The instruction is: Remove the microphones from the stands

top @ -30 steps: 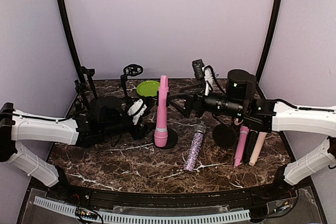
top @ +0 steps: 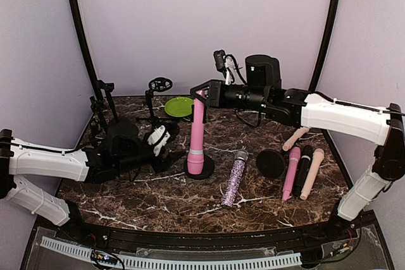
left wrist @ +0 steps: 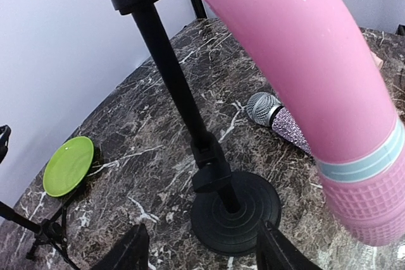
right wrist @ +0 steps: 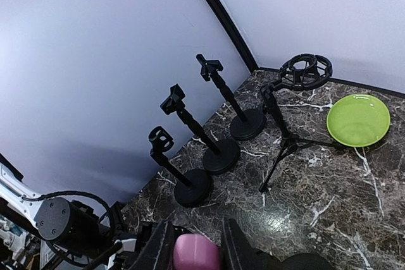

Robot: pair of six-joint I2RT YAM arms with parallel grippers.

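The pink microphone (top: 197, 134) stands upright at the stand (left wrist: 171, 67), whose round base (left wrist: 215, 219) rests on the marble table. My right gripper (top: 205, 93) is shut on the microphone's upper end; in the right wrist view that pink end (right wrist: 196, 251) sits between the fingers. My left gripper (top: 171, 159) is lower and left of the stand, its fingers apart with nothing between them; in the left wrist view the microphone's wide banded end (left wrist: 361, 181) hangs above and to the right of them.
A glittery microphone (top: 234, 178) lies front right of the stand, with several more microphones (top: 304, 172) at the right. A green plate (right wrist: 358, 120), a tripod and several empty stands (right wrist: 218, 156) are at the back left. The front left of the table is clear.
My right gripper has moved up and left onto the microphone's top and shut on it. The microphone's lower end has shifted slightly. The left arm has shifted a little.
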